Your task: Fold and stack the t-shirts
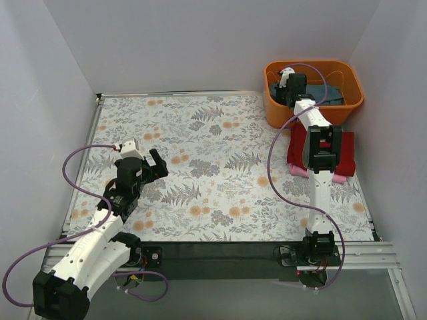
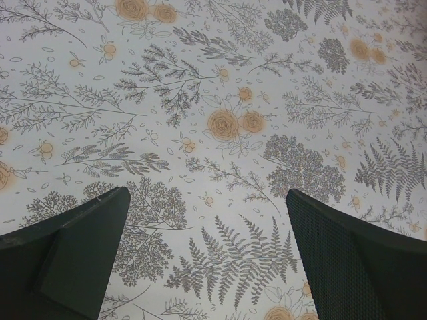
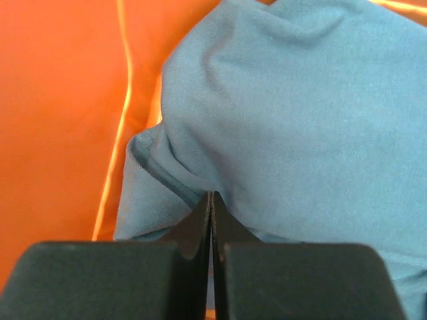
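Observation:
A blue-grey shirt (image 1: 325, 93) lies inside the orange bin (image 1: 274, 115) at the back right. My right gripper (image 1: 278, 93) is down in that bin; in the right wrist view its fingers are shut, tips against a fold of the blue cloth (image 3: 307, 133). No cloth shows clearly between them. Over the left part of the table, my left gripper is open with only bare tabletop beneath. A folded red shirt (image 1: 298, 148) rests on the table in front of the bin, partly covered by the right arm. Pink cloth (image 1: 297, 171) shows along its near edge.
The floral tabletop (image 1: 220, 160) is clear across its middle and left. Walls close in the back and both sides. A purple cable (image 1: 272, 180) runs along the right arm and hangs over the table.

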